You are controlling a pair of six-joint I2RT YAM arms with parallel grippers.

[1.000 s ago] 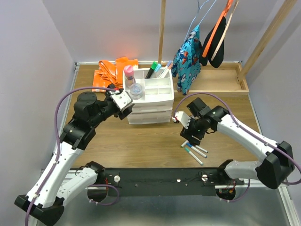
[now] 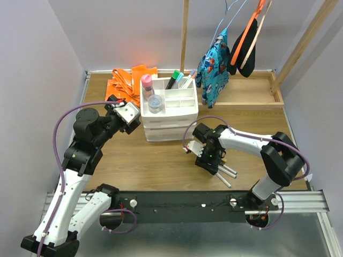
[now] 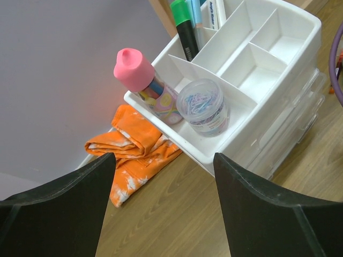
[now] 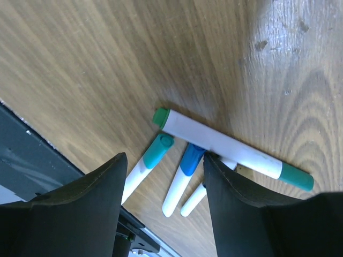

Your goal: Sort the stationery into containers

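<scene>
My right gripper is open, low over white markers on the wooden table. Between its fingers lie a teal-capped marker (image 4: 138,170) and a blue-capped marker (image 4: 182,182). A thinner white pen (image 4: 194,199) is partly hidden by the right-hand finger. Just beyond the fingertips, a green-ended marker (image 4: 222,144) lies crosswise. Open and empty, my left gripper hangs at the near left side of the white organizer (image 2: 169,120). Inside the organizer are a pink-capped container (image 3: 135,72), a clear tub (image 3: 203,107) of small clips, a green-capped black marker (image 3: 186,33) and several pens.
Orange cloth (image 2: 124,83) lies left of the organizer. A patterned blue pouch (image 2: 213,69) and a dark pouch (image 2: 244,51) hang at the back right above a wooden tray (image 2: 252,93). The table's middle (image 2: 155,166) is clear.
My right gripper has come down and toward the front left, over the markers, covering their far ends. The left gripper has shifted slightly left, away from the organizer.
</scene>
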